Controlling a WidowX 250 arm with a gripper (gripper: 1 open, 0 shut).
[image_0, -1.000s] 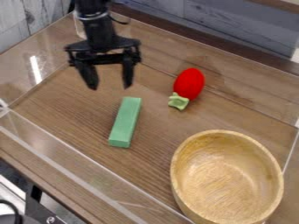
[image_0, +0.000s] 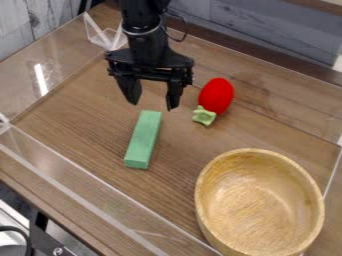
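My black gripper (image_0: 151, 85) hangs over the wooden table (image_0: 67, 130) in the upper middle of the camera view, open, its two fingers spread wide. A green bar (image_0: 142, 140) lies below it. A red oval object (image_0: 215, 94) and a small light-green piece (image_0: 203, 117) lie to the gripper's right. I cannot tell its height above the table.
A large tan bowl (image_0: 257, 198) fills the lower right. The left of the table is clear. A cable runs at the lower left edge.
The gripper moved right from the upper left to above the green bar, with its body turning a little. The objects on the table look unmoved.
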